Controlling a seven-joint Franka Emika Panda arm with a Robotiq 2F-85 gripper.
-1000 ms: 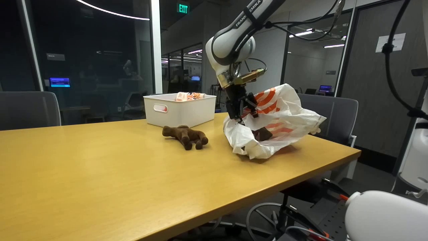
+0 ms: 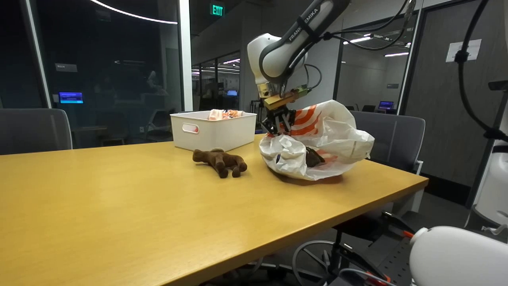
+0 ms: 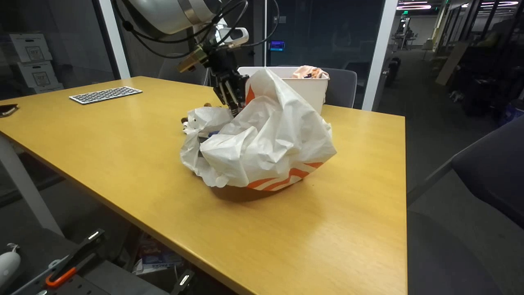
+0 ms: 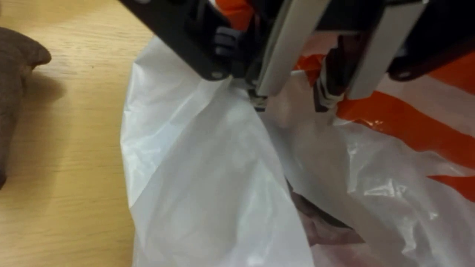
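A white plastic bag with orange stripes [image 2: 343, 128] lies bunched on the table, its mouth partly agape with something dark [image 2: 312, 157] inside. At the bag's far edge my gripper points down into the plastic, its fingers part open. White film lies between and below the fingertips; whether they pinch it is unclear. In the second exterior view the bag [image 3: 275, 132] hides part of the fingers. A brown plush animal [image 2: 220, 161] lies on its side on the bare table, left of the bag; the wrist view shows part of this plush [image 4: 17, 84] too.
Behind the plush stands a white bin [image 2: 214, 131] with a pinkish cloth [image 2: 224, 114] in it. A keyboard [image 3: 106, 95] rests at the table's far side. Much of the table [image 2: 109, 205] is clear.
My gripper has shifted slightly left and tilted differently. The bag has slid a little left, and its near rim has folded up and over, narrowing the mouth. Plush and bin have not moved.
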